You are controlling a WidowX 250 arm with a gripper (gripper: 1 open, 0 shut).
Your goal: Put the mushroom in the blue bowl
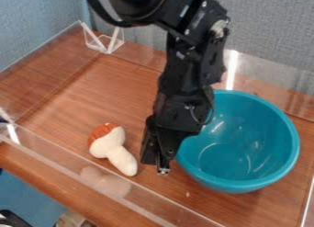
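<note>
A toy mushroom (114, 150) with an orange-red cap and a white stem lies on the wooden surface, left of centre in the camera view. The blue bowl (260, 150) sits upright to its right, and no object shows in the visible part of its inside. My black gripper (157, 162) points down between the two, its tip low beside the bowl's left wall. A narrow strip of wood separates it from the mushroom's stem. From this angle the fingers overlap, so their gap is hidden.
A clear low wall (105, 183) runs along the front edge of the wooden surface (98, 97). At the back left stands a small clear plastic bracket (102, 38). Bare wood stretches behind the mushroom.
</note>
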